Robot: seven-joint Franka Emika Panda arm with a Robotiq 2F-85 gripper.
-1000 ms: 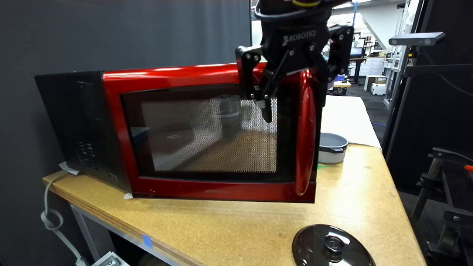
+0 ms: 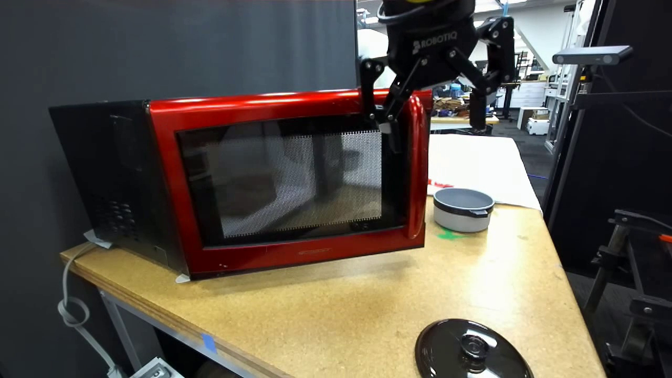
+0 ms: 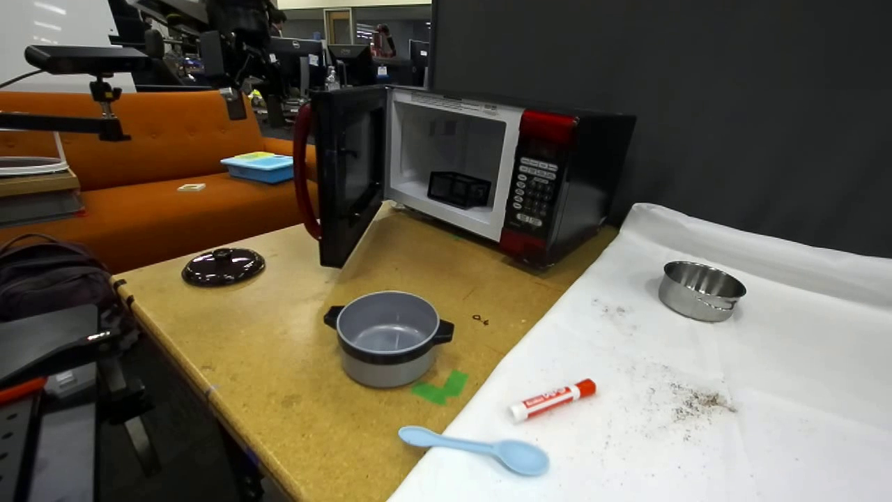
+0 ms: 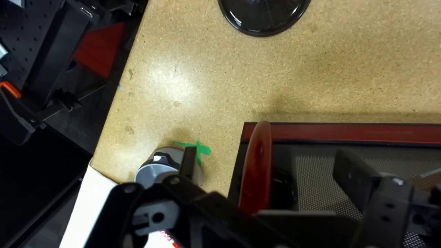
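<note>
The microwave (image 3: 564, 201) stands with its red-framed door (image 2: 302, 249) swung open. Its cavity shows in exterior view 2. My open gripper points down over the door's free edge. In the wrist view, its two fingers straddle the red handle (image 4: 256, 169) with wide gaps on both sides. One finger (image 2: 394, 135) appears in front of the door's outer face in exterior view 1, the other beyond the handle edge. Nothing is gripped. Whether a finger touches the door cannot be told.
A grey pot (image 3: 389, 360) sits on the table near the door's swing. The dark lid (image 2: 472, 353) lies apart from it. A black item (image 3: 458, 189) is inside the microwave. On white cloth are a steel bowl (image 3: 700, 293), a marker (image 3: 552, 400) and a blue spoon (image 3: 477, 446).
The door has swung away from exterior view 1, partway toward closed, uncovering more of the pot there.
</note>
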